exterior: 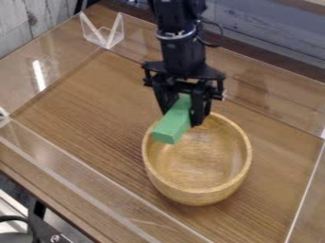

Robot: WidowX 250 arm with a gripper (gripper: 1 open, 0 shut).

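The black gripper point(183, 95) is shut on a green object point(176, 124), held tilted at the upper left rim of a round tan bowl point(203, 167). The object's lower end hangs over the bowl's rim area; the bowl's floor looks empty.
The wooden table point(76, 123) is largely clear left and right of the bowl. A clear plastic item point(102, 33) stands at the back left. A black cable or part point(13, 228) shows at the lower left corner.
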